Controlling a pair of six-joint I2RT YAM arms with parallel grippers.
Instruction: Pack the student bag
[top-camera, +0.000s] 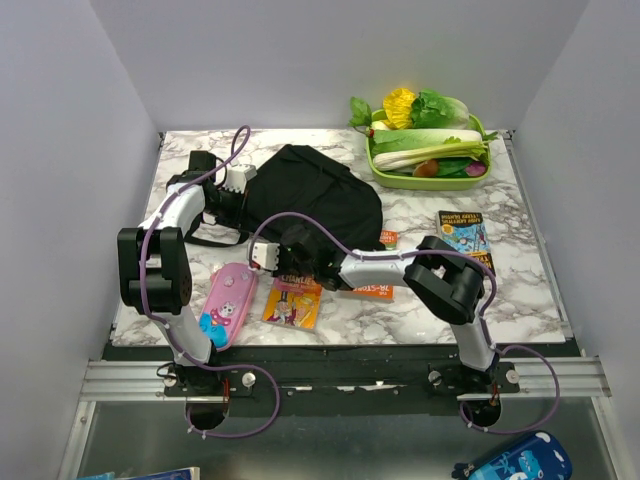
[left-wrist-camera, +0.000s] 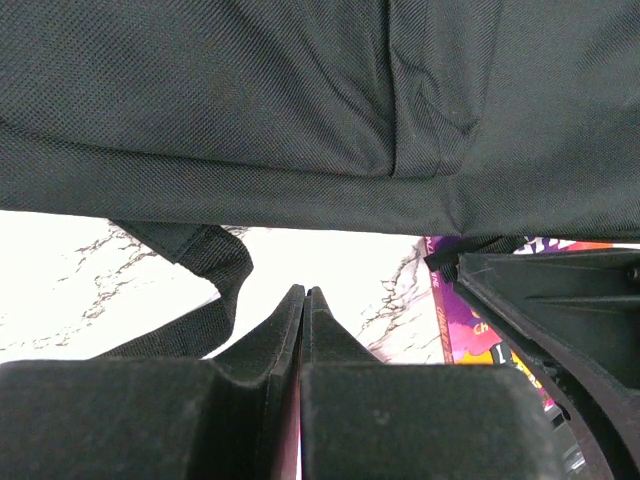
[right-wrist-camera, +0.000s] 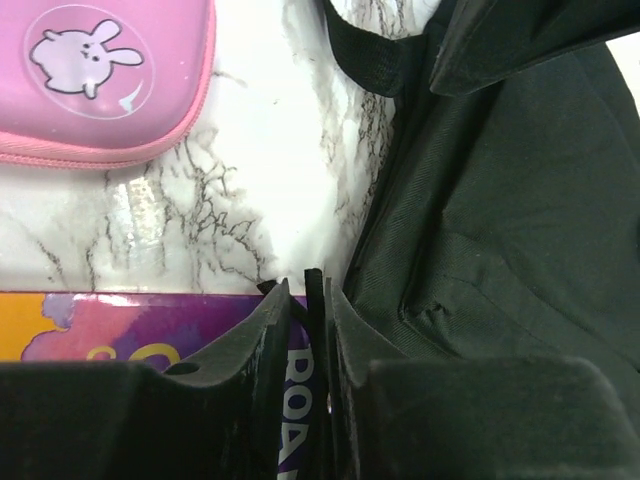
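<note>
The black bag (top-camera: 315, 185) lies flat at the back middle, its front edge (left-wrist-camera: 300, 200) crossing the left wrist view. Just short of that edge is my left gripper; its fingertips nearly meet, with no object visible between them. At the bag's near edge, over the top of a purple and orange book (top-camera: 292, 303), is my right gripper. A thin dark strip shows between its close-set fingertips; whether it is gripped cannot be told. Left of the book lies a pink pencil case (top-camera: 229, 300). A black strap (left-wrist-camera: 205, 265) curls out from the bag.
An orange book (top-camera: 372, 292) is partly under my right arm. Another book (top-camera: 466, 238) lies at the right. A green basket (top-camera: 430, 183) of vegetables stands at the back right. Marble is clear at the front right.
</note>
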